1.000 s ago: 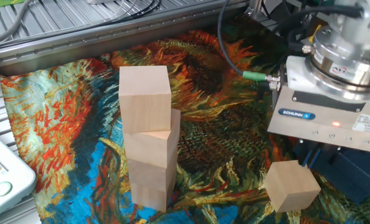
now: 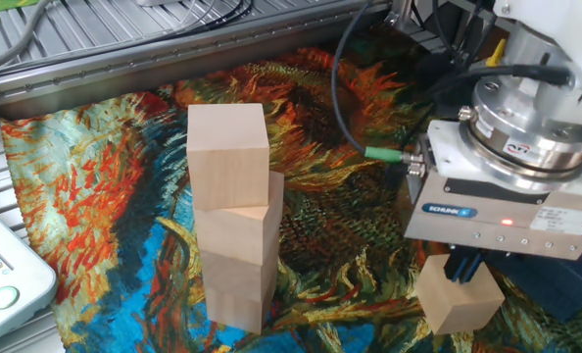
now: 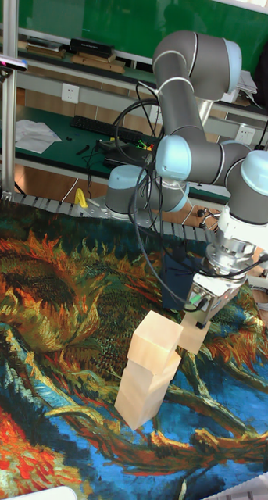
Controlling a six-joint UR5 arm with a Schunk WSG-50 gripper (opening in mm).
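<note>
A tower of several plain wooden blocks stands on the patterned cloth; its top block (image 2: 227, 157) is turned a little against the block below (image 2: 234, 235). To the right of the tower is a single wooden cube (image 2: 458, 294), apart from it. My gripper (image 2: 463, 277) points down at this cube, its dark fingertips overlapping the cube's top face in exterior view 2. How far apart the fingers stand is unclear, as is whether they touch the cube. In exterior view 3 the tower (image 3: 147, 375) partly hides the lone cube (image 3: 191, 333).
A dark blue box (image 2: 556, 279) lies behind and right of the lone cube. A white device (image 2: 7, 275) sits at the left edge, and a metal rail (image 2: 173, 64) runs along the back. The cloth (image 2: 320, 118) between tower and rail is clear.
From beside the lone cube's back right corner, my gripper has come left and lower, so its fingers now overlap the cube's top. The blocks stayed put.
</note>
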